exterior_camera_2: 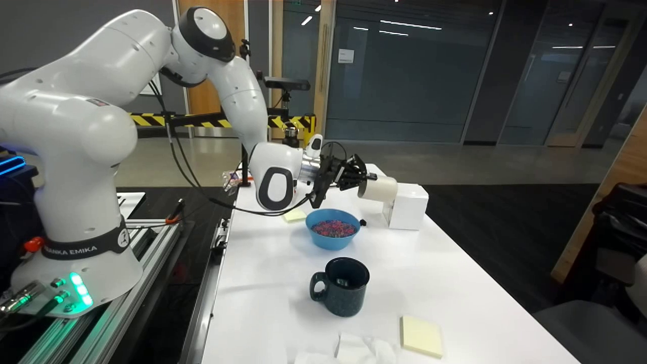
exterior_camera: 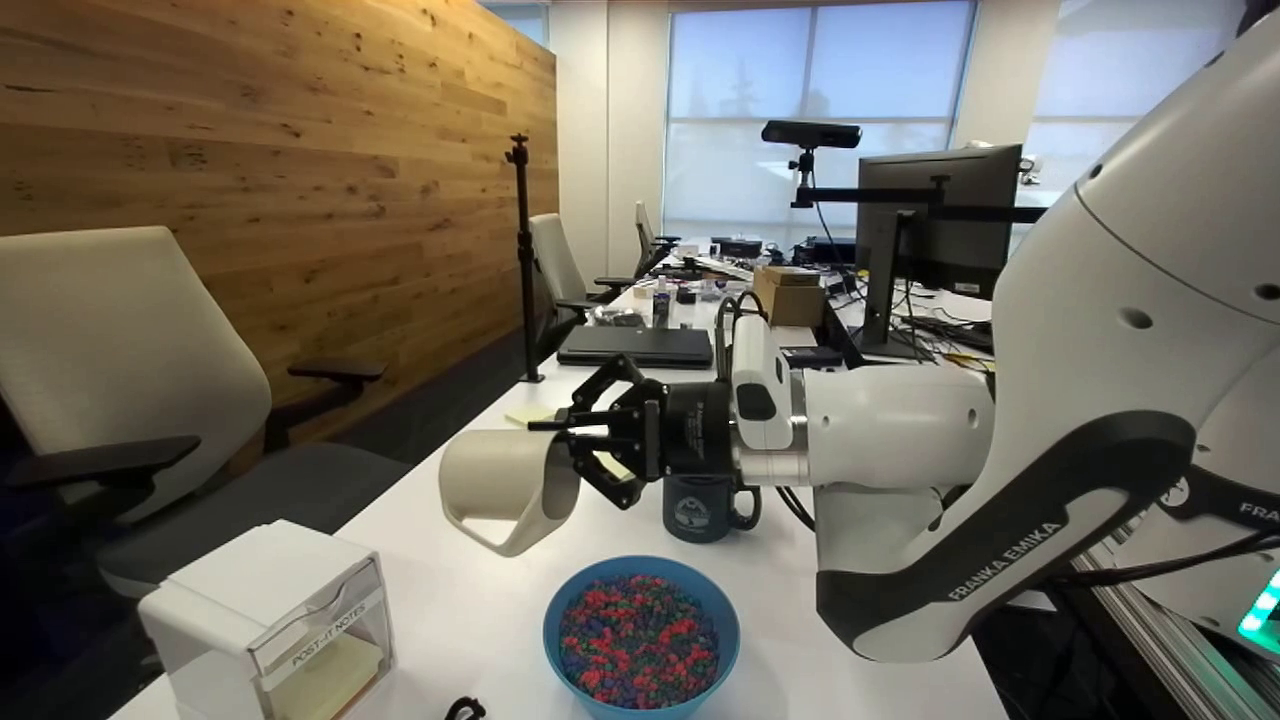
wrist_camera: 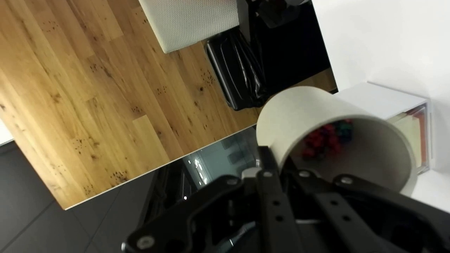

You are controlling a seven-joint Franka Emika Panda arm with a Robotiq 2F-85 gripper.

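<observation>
My gripper (exterior_camera: pixel 564 434) is shut on the rim of a beige cup (exterior_camera: pixel 498 486), which hangs above the table, lying on its side. Looking into the cup (wrist_camera: pixel 362 156) in the wrist view, I see a few red and green-blue bits (wrist_camera: pixel 325 141) inside it; the fingers (wrist_camera: pixel 270 181) pinch its near wall. A blue bowl (exterior_camera: pixel 642 570) filled with small red, green and blue bits stands on the table, lower than the cup and to its right in exterior view 1. In exterior view 2 the cup (exterior_camera_2: pixel 379 189) is held beyond the bowl (exterior_camera_2: pixel 330 242), apart from it.
A white Post-it notes dispenser (exterior_camera: pixel 270 612) stands left of the bowl. A dark mug (exterior_camera_2: pixel 342 288) stands upright on the near table in exterior view 2, with a yellow note pad (exterior_camera_2: pixel 421 335) and white paper (exterior_camera_2: pixel 358 351) close by. Table between mug and bowl is clear.
</observation>
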